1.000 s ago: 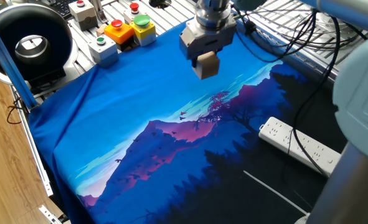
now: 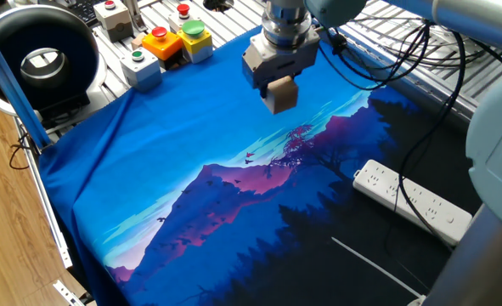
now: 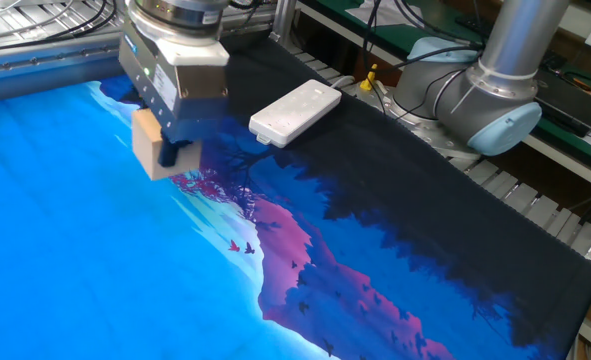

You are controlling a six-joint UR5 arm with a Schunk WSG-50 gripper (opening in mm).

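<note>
A pale wooden block [image 2: 281, 95] is held at the end of the arm, with my gripper [image 2: 273, 88] shut on it. In exterior view 2 the same block [image 3: 149, 145] shows at upper left, a dark finger [image 3: 181, 153] pressed against its side. The far finger is hidden there. Beneath the block lies a cloth [image 2: 161, 123] printed with blue sky, purple mountains and dark trees. The block appears raised over the cloth, near the light streaks of sky; its exact height is hard to judge.
Several push-button boxes, among them an orange one [image 2: 161, 44], stand beyond the cloth's back edge beside a black ring-shaped object [image 2: 85, 64]. A white power strip [image 2: 412, 200] and cables lie on the right. The cloth's middle is clear.
Over the last second my gripper and the block have shifted slightly in exterior view 1, left and down. The hold looks the same; the cloth lies still.
</note>
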